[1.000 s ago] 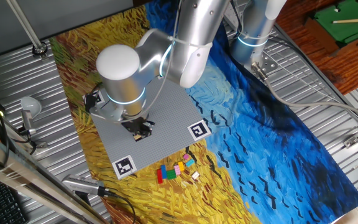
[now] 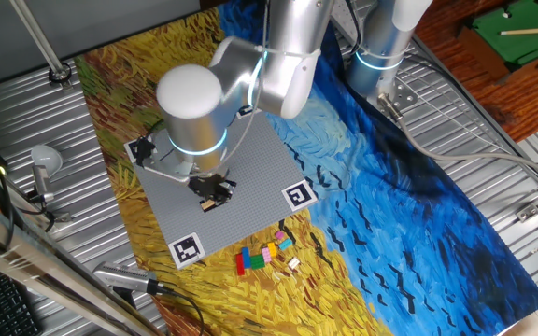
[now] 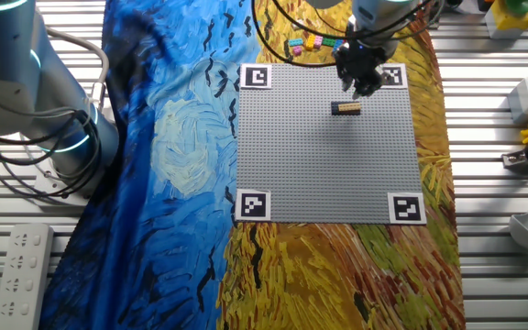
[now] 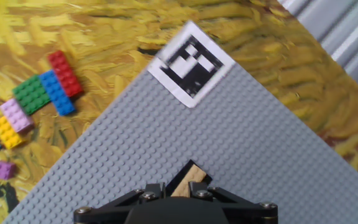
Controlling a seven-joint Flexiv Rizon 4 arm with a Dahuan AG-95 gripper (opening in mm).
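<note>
A tan brick point(image 4: 190, 177) lies against a black one point(image 4: 179, 178) on the grey studded baseplate point(image 4: 216, 124). In exterior view 2 the tan brick point(image 3: 348, 107) and its dark neighbour rest near the plate's top edge, in plain sight. My gripper points down at the pair, its fingertips parted with the tan brick showing through the gap. From the side, the gripper point(image 3: 367, 84) appears above the plate, apart from the bricks. In exterior view 1 the gripper point(image 2: 215, 200) partly covers the tan brick point(image 2: 208, 203).
Beside the plate, on the painted cloth, lies a row of loose bricks: red point(image 4: 65, 73), blue point(image 4: 57, 93), green point(image 4: 32, 94), pink point(image 4: 16, 115), yellow point(image 4: 7, 132) and more. A white piece point(image 2: 293, 263) lies near them. Corner markers point(image 2: 187, 249) edge the plate. Most of the plate is bare.
The arm's wrist has shifted slightly right in exterior view 1, and more of the tan brick's surroundings show. The loose bricks have stayed put.
</note>
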